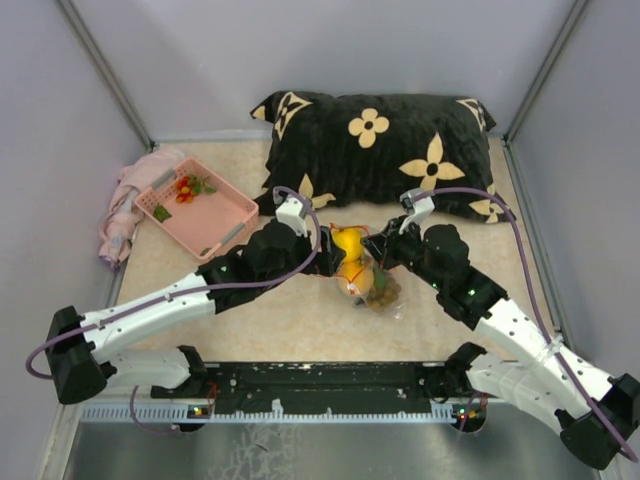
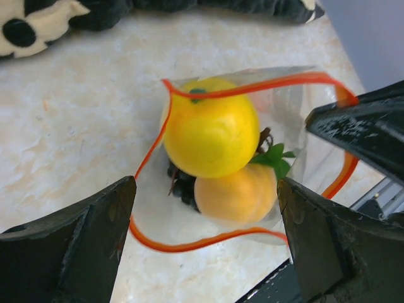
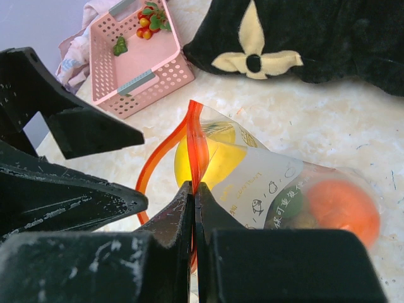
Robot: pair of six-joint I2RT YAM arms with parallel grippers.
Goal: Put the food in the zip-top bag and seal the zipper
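The zip top bag (image 1: 370, 280) lies in the middle, its red zipper rim gaping in the left wrist view around a yellow fruit (image 2: 211, 129), a peach-orange fruit (image 2: 233, 196), green leaves and dark fruit. My left gripper (image 1: 322, 256) stands open at the bag's left mouth, its fingers (image 2: 63, 252) spread either side of it. My right gripper is shut on the bag's red zipper edge (image 3: 197, 145), pinched at the right side of the mouth.
A pink basket (image 1: 220, 195) with small red tomatoes and greens sits at the back left beside a pink cloth (image 1: 125, 215). A black patterned pillow (image 1: 370, 150) fills the back. The front of the table is clear.
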